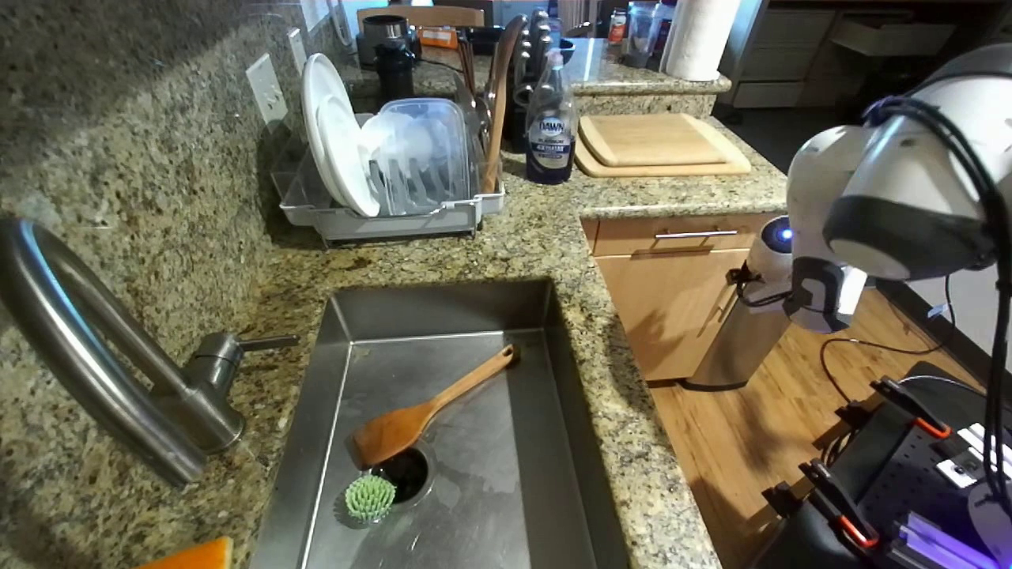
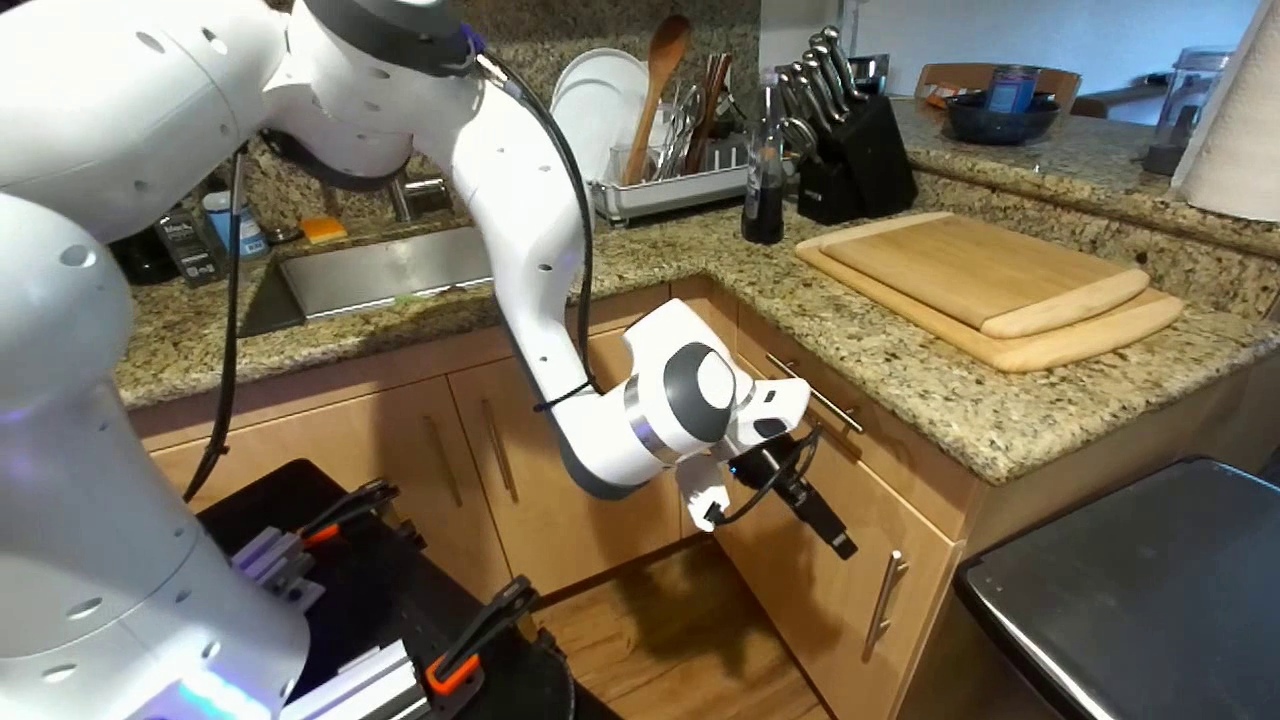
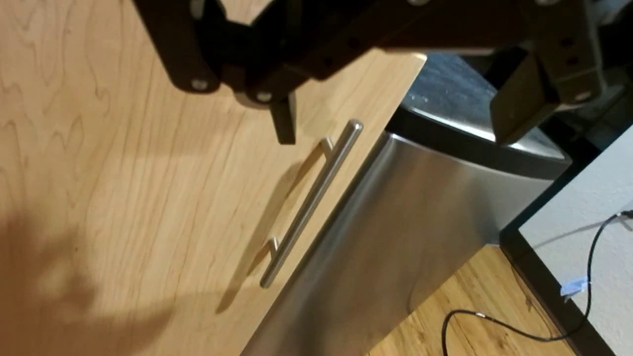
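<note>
Wide apart in the wrist view stand the two fingers of my gripper, open with nothing between them. A cabinet door (image 3: 148,196) of pale wood fills the left of that view. Its slanting bar handle (image 3: 311,204) lies below the gripper, apart from the fingers. In exterior view 2 the gripper (image 2: 846,548) points down and to the right, in front of the lower door, with the handle (image 2: 884,606) to its right. Above it, a drawer handle (image 2: 816,392) runs under the counter.
A steel trash can (image 3: 380,237) stands right beside the door. Cutting boards (image 2: 996,282) lie on the counter above. The sink (image 1: 474,427) holds a wooden spatula (image 1: 427,408) and a green brush (image 1: 370,497). Open wood floor (image 1: 730,446) lies before the cabinets.
</note>
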